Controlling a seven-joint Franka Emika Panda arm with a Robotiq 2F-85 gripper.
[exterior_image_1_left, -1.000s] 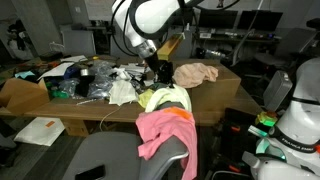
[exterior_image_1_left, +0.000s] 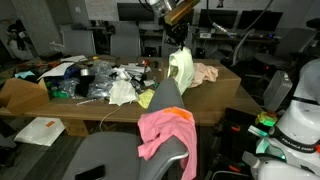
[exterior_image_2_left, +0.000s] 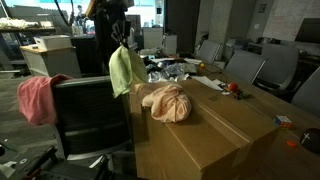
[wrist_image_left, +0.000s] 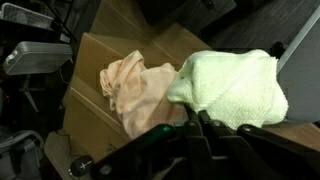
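Note:
A pale yellow-green towel (exterior_image_1_left: 181, 68) hangs from my gripper (exterior_image_1_left: 181, 45), which is shut on its upper end. In the second exterior view the same towel (exterior_image_2_left: 126, 70) dangles beside the table edge, clear of the chair back. From the wrist, the towel (wrist_image_left: 235, 88) spreads out below the dark fingers, with the pinched cloth at their tips. A pink towel (exterior_image_1_left: 168, 132) drapes over the back of the grey chair (exterior_image_1_left: 115, 155). On the table lies a crumpled peach cloth (exterior_image_2_left: 166, 102), close to the hanging towel.
The brown table (exterior_image_2_left: 205, 128) has bare room around the peach cloth. Bags, tools and other clutter (exterior_image_1_left: 95, 80) cover its far part. A cardboard box (exterior_image_1_left: 22, 95) stands at the left in the first exterior view. Small red items (exterior_image_2_left: 285, 122) lie near one table edge.
My gripper has risen from near the chair back, lifting the pale towel from it. The towel now hangs stretched downward above the chair. The pink towel has stayed on the chair.

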